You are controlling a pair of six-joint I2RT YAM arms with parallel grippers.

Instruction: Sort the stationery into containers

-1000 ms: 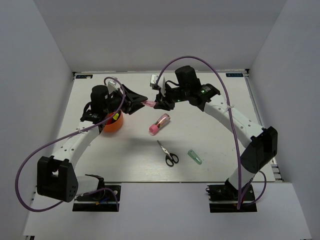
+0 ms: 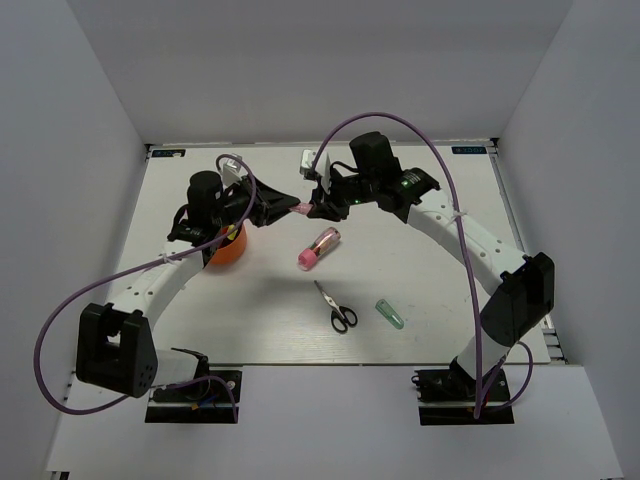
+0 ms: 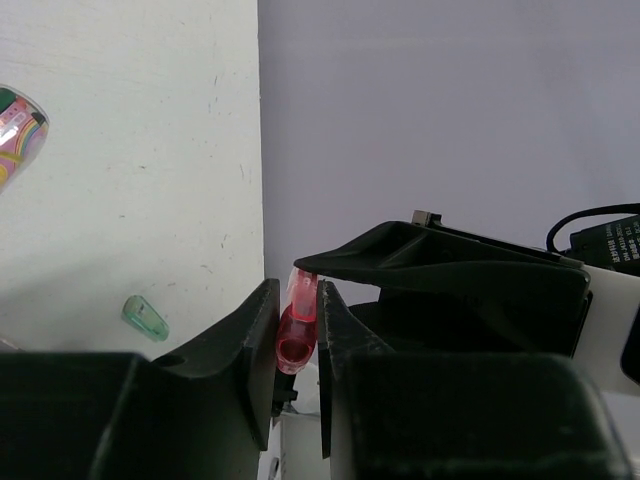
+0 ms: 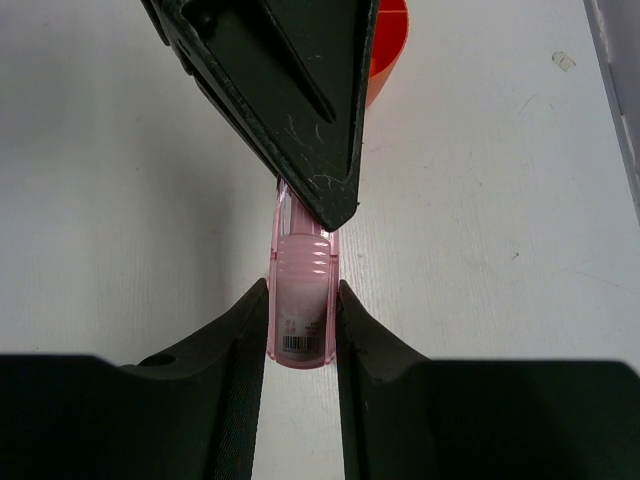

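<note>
A pink translucent tubular item [image 2: 300, 208] is held in the air between both grippers, above the middle of the table. My left gripper [image 2: 286, 203] is shut on it; the left wrist view shows its red end [image 3: 296, 345] between the fingers. My right gripper [image 2: 315, 211] meets it from the other side, its fingers around the item [image 4: 301, 300] in the right wrist view; whether they grip it I cannot tell. An orange container [image 2: 227, 251] stands under the left arm, partly hidden, with things inside.
On the table [image 2: 420, 280] lie a pink-capped clear tube [image 2: 318, 250], scissors [image 2: 342, 315] and a small green item [image 2: 389, 312]. The back of the table and the area around the loose items are clear.
My left arm has shifted slightly to the right, toward the right gripper, since a second ago. The right arm looks unchanged.
</note>
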